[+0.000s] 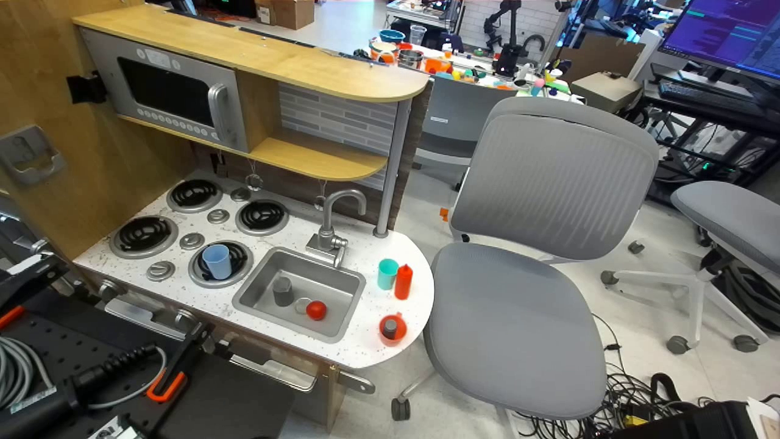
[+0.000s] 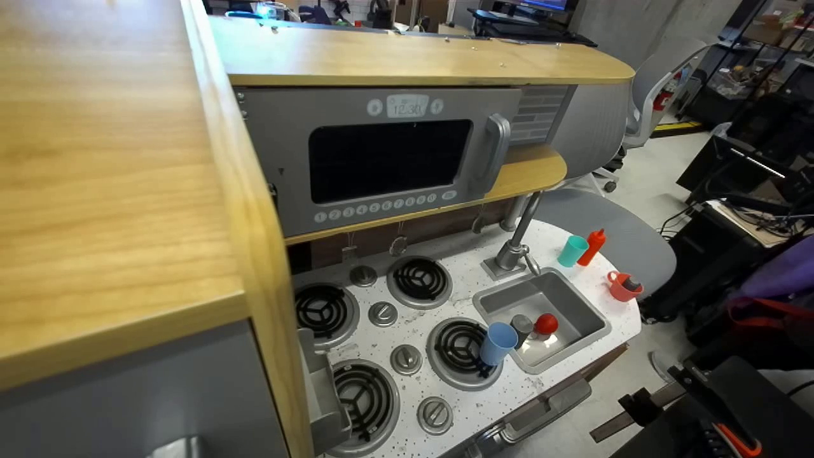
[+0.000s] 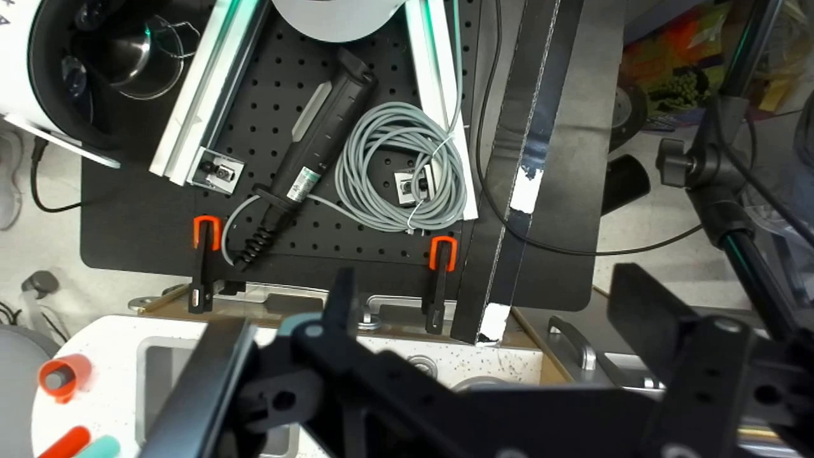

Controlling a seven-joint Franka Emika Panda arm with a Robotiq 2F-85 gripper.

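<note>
My gripper appears only in the wrist view. Its dark fingers stand wide apart, with nothing held between them. Over the front of the toy kitchen, it shows in neither exterior view. A blue cup (image 1: 217,261) stands on the front right burner. Inside the sink (image 1: 245,294) are a dark grey cup (image 1: 283,291) and a round red object (image 1: 315,310). To the sink's right, a teal cup (image 1: 388,274) stands beside a red bottle (image 1: 403,281). Nearer the front edge, an orange-red cup (image 1: 392,339) has a dark grey object (image 1: 390,329) in it.
A faucet (image 1: 327,227) rises behind the sink. The microwave (image 2: 381,164) and wooden shelf (image 1: 322,157) overhang the counter's back. In front, a black pegboard table (image 3: 137,229) carries a coiled grey cable (image 3: 355,172) and orange-tipped clamps. A grey chair (image 1: 512,329) adjoins the counter's right end.
</note>
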